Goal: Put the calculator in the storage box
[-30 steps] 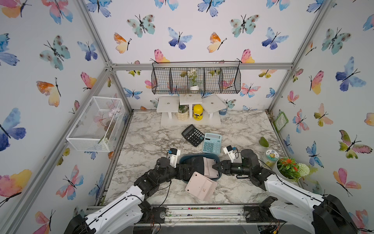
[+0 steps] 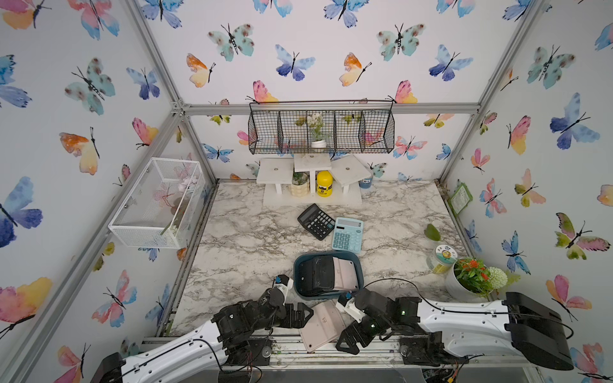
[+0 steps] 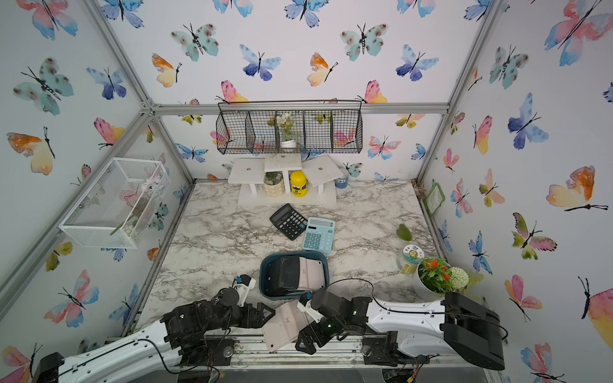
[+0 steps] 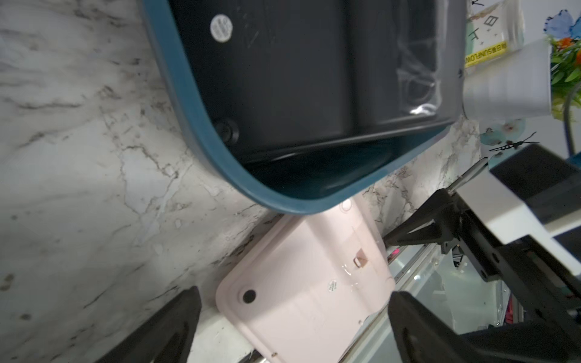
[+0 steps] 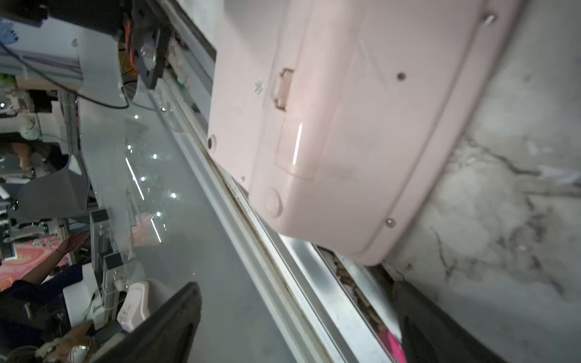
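Note:
A pink calculator (image 2: 322, 324) lies back side up in front of the blue storage box (image 4: 181, 90), reaching over the table's front edge. In the left wrist view, its far end is partly hidden by the box's rim. Inside the box are a black calculator (image 2: 317, 274) and another pink calculator (image 2: 345, 275). My left gripper (image 2: 306, 315) is open at the left of the loose pink calculator. To its right, my right gripper (image 2: 353, 339) also stands open, nothing between its fingers; the calculator (image 5: 375, 139) is beyond them.
Behind the box lie a black calculator (image 2: 316, 221) and a light blue calculator (image 2: 348, 234). A jar (image 2: 445, 256) and a potted plant (image 2: 471, 279) stand at the right. Metal rails (image 5: 284, 266) run along the front edge. Table at left is clear.
The loose pink calculator has gone from leaning at the box's front rim to lying on the table's front edge. Both grippers have come down toward it.

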